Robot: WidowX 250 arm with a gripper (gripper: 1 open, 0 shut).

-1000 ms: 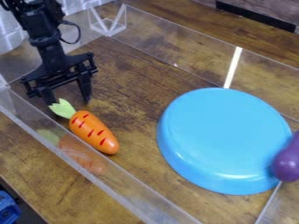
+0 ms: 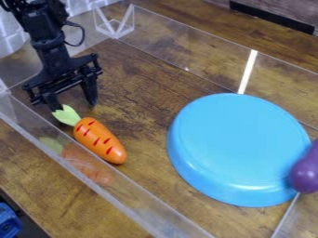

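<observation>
An orange toy carrot (image 2: 99, 140) with dark stripes and a pale green top lies on the wooden floor of a clear-walled enclosure, lower left. My black gripper (image 2: 70, 94) hangs just above and behind the carrot's leafy end at the left, its fingers spread apart, with nothing visible between them.
A large blue disc (image 2: 233, 144) fills the right half, with a purple object (image 2: 306, 169) at its right edge. Clear plastic walls border the area, one running close along the carrot's left. Bare wood (image 2: 165, 67) lies behind the disc and in the middle.
</observation>
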